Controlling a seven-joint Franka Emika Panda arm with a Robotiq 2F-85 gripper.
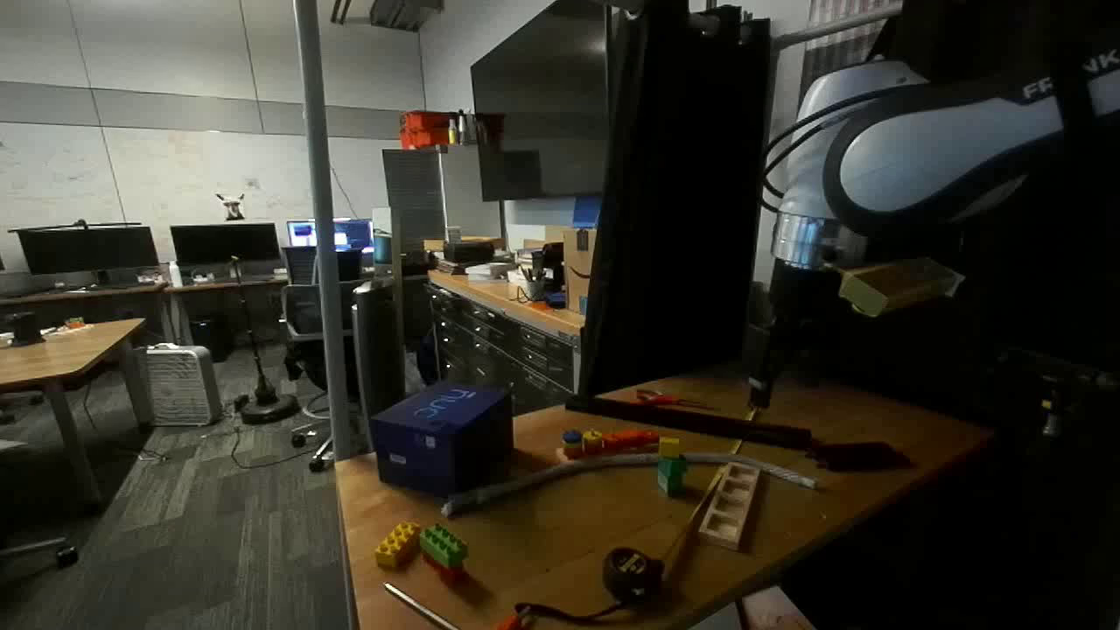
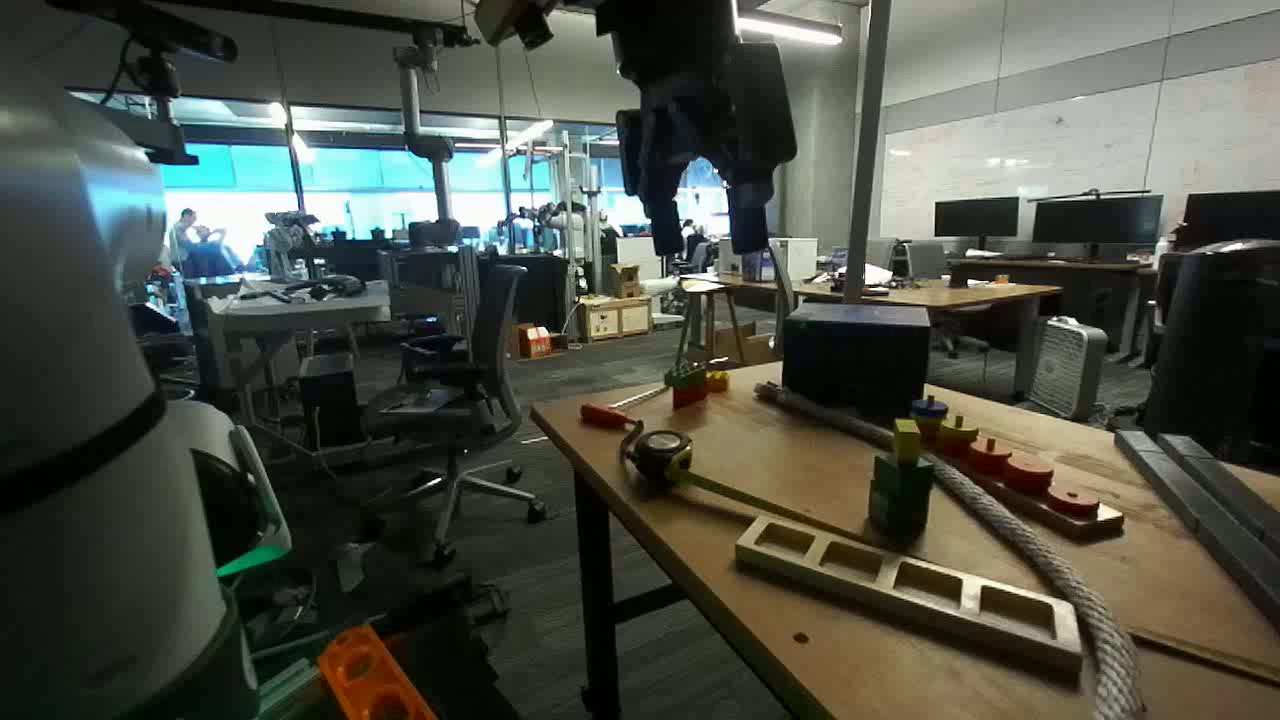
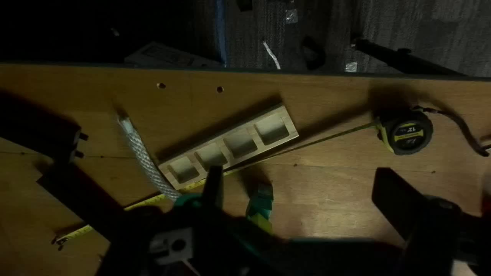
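Note:
My gripper hangs above the table, its fingers spread and nothing between them. Both fingers reach into the wrist view, one at left and the other at right. Below lies a wooden tray with several square pockets. Beside it stands a green block stack with a yellow block on top, partly hidden by the gripper's body in the wrist view. A black and yellow tape measure has its yellow blade drawn out along the tray. A grey braided rope curves past the stack.
A blue box stands at the table's left edge in exterior view 1. In front are yellow bricks and green-and-red bricks. A board with colored discs, dark bars and a screwdriver lie around.

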